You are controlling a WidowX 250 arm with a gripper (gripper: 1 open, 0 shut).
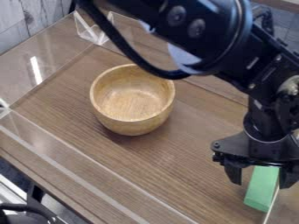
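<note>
My gripper [253, 167] hangs low at the right, its fingers over and beside a green rectangular object [260, 193] that lies on the wooden table near the right edge. Whether anything sits between the fingers is hard to tell. A round wooden bowl [133, 101] stands left of the arm on the table.
A small clear container [93, 26] sits at the back left near the wall. The table [128, 171] is bare in front of the bowl and to the left. A dark object [24, 214] lies at the lower left corner.
</note>
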